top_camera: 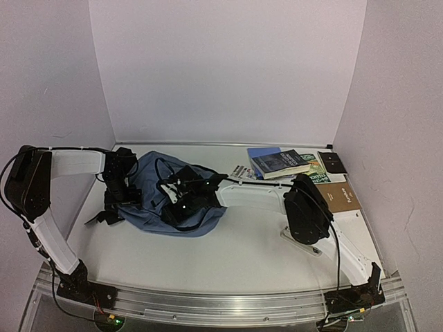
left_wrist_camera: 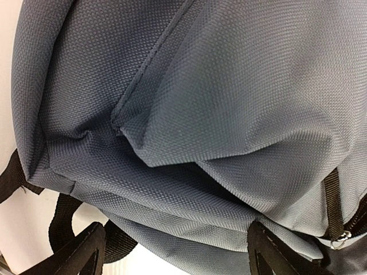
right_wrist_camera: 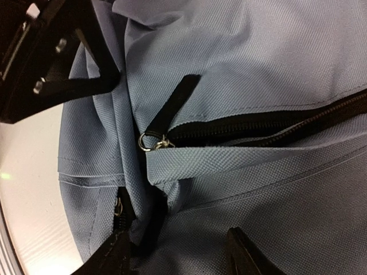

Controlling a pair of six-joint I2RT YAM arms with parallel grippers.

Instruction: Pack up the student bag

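Note:
The grey-blue bag (top_camera: 149,166) lies on the left half of the white table, its cloth crumpled. My left gripper (top_camera: 135,202) is over its left side; in the left wrist view its fingers (left_wrist_camera: 86,252) stand wide apart, with cloth and a black strap beyond them. Low over the bag's middle, my right gripper (top_camera: 169,207) has its fingers (right_wrist_camera: 117,255) apart above bag cloth. The right wrist view shows a zip pull (right_wrist_camera: 175,103) with a metal ring beside a partly open black zipper (right_wrist_camera: 241,126). Whether either pair of fingertips touches the cloth is unclear.
Books (top_camera: 280,164) lie stacked at the back right, near a black notebook (top_camera: 332,162) and a brown notebook (top_camera: 339,197). A stapler (top_camera: 301,242) is partly covered by the right arm. The front middle of the table is clear.

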